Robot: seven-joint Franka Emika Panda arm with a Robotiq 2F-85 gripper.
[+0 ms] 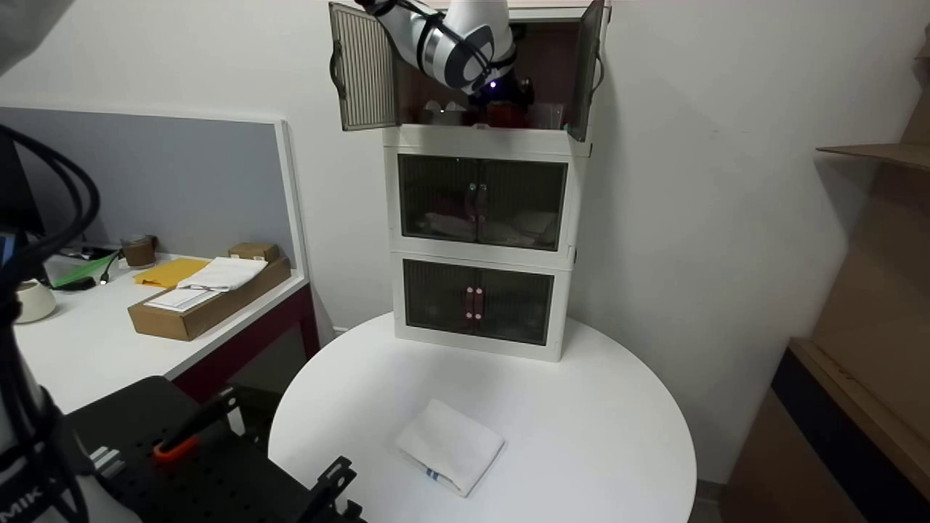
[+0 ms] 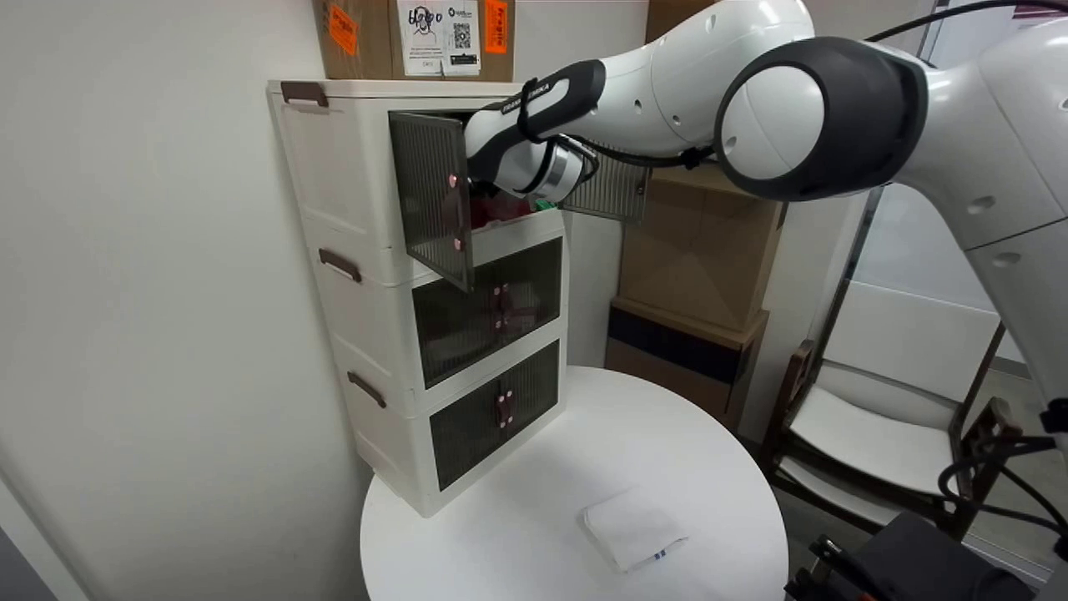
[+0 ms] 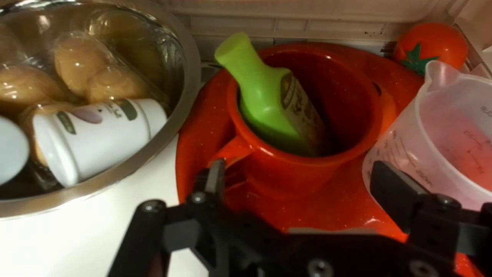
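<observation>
My gripper reaches inside the top compartment of the white cabinet (image 1: 479, 138), its fingers open. In the wrist view its two fingers straddle the front of a red pot (image 3: 295, 173), with no object seen held between them. A green bottle (image 3: 272, 101) leans inside that pot, neck to the upper left. Beneath the pot lies a red plate (image 3: 198, 134). The left fingertip is near the pot's handle (image 3: 233, 152); whether they touch I cannot tell. A clear measuring cup (image 3: 401, 157) stands close by the right finger.
A metal bowl (image 3: 184, 78) with wrapped round items and a white container (image 3: 101, 136) is on the left. A tomato (image 3: 433, 44) sits at the back right. The open cabinet doors (image 1: 366, 74) flank the arm. A folded white cloth (image 1: 449, 444) lies on the round table (image 1: 601, 418).
</observation>
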